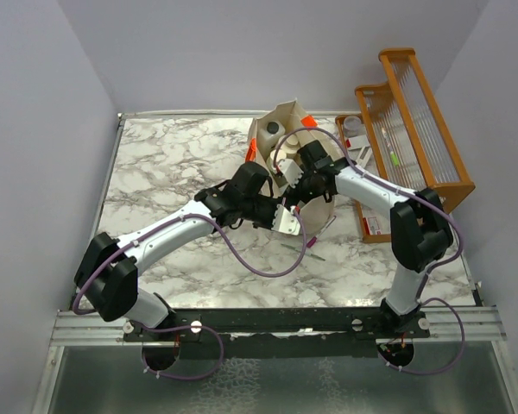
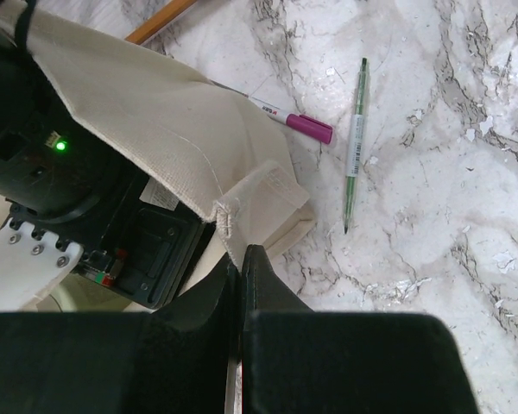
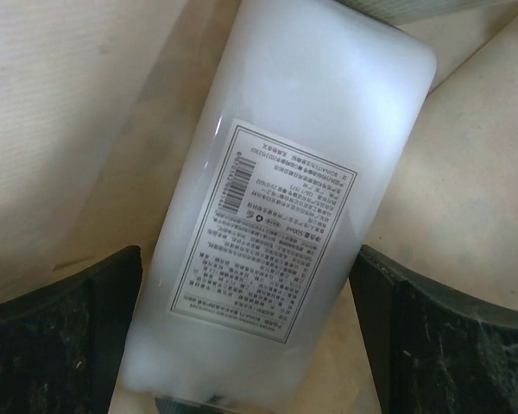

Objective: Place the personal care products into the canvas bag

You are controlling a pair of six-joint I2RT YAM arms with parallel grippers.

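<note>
The canvas bag (image 1: 287, 112) stands open at the centre with bottles and jars inside. My left gripper is shut on the bag's pale fabric edge, which rises from between its fingertips in the left wrist view. My right gripper reaches down into the bag and is open, its fingers either side of a white bottle (image 3: 289, 95) with a printed label. In the top view the two arms hide much of the bag's interior.
A wooden rack (image 1: 453, 185) stands at the right. A purple marker (image 2: 306, 125) and a green pen (image 2: 356, 138) lie on the marble table beside the bag. The table's left part is clear.
</note>
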